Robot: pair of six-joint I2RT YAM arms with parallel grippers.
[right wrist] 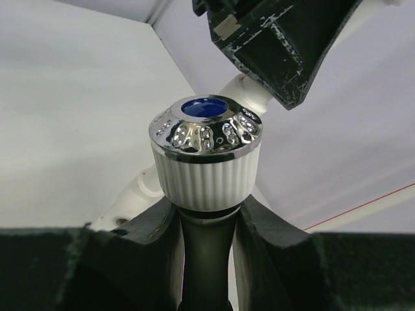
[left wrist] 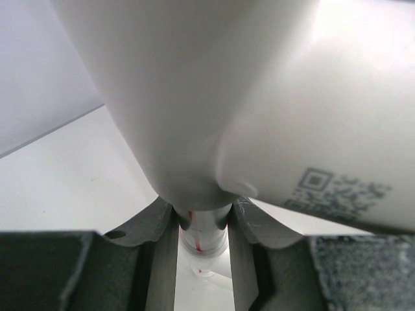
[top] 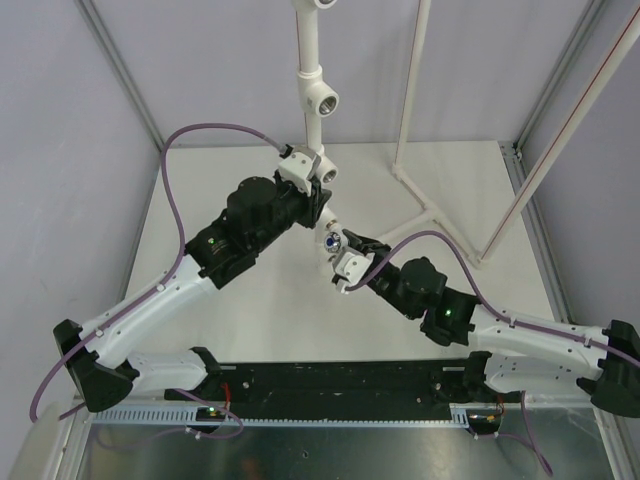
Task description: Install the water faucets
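Observation:
A vertical white pipe (top: 314,130) with side sockets stands in the top view. My left gripper (top: 322,198) is shut on it. The left wrist view shows the held pipe (left wrist: 202,227) between dark fingers. Just below, my right gripper (top: 346,243) is shut on a faucet, whose blue-capped knob (top: 332,242) faces up toward the top camera. In the right wrist view the faucet's ribbed white and chrome knob (right wrist: 206,172) sits above the shut fingers (right wrist: 155,223). Whether its other end is seated in a socket is hidden.
The dark left gripper body (right wrist: 272,52) is close above the knob in the right wrist view. White frame legs (top: 435,213) stand at the back right. The white board (top: 270,310) is clear in front of the pipe.

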